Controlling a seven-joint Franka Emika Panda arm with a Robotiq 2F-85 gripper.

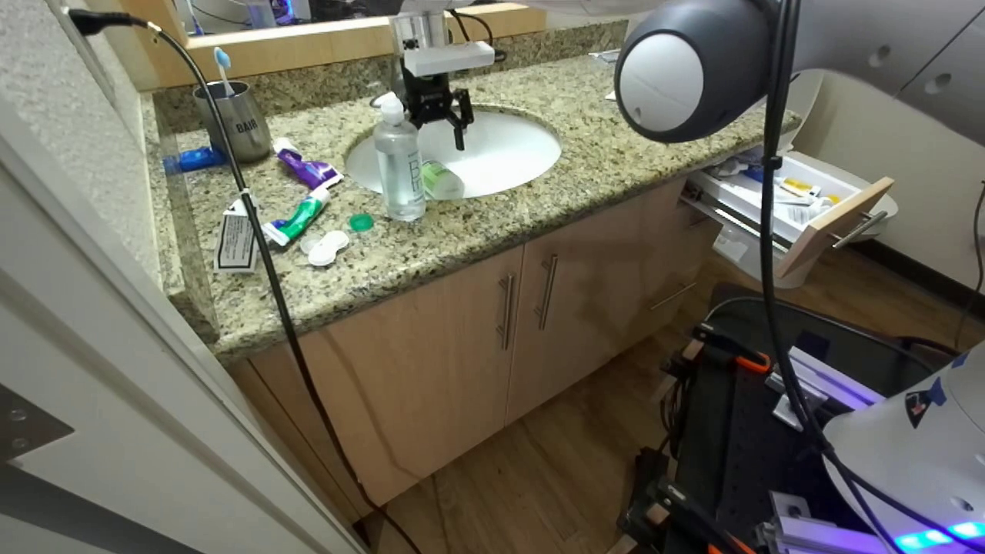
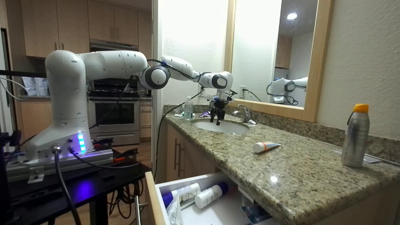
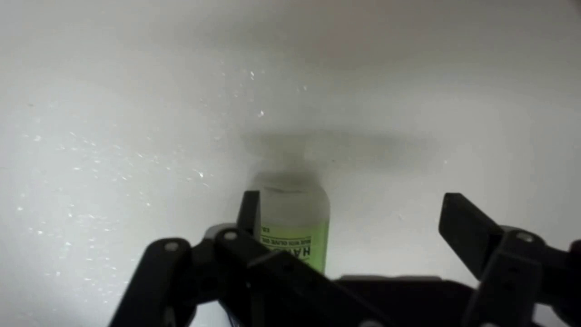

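My gripper is over the back left of the white sink, its fingers parted. In the wrist view a bottle with a green label lies in the basin, partly covered by the left finger; the right finger stands well apart from it. Nothing is between the fingertips. The same green bottle shows in the sink in exterior view 1, partly behind a clear pump bottle that stands upright on the counter at the sink's front left edge.
Left of the sink are a metal cup, a purple tube, a green tube and a white cap. The faucet rises behind the basin. An open drawer holds bottles. Counter right of the sink is mostly clear.
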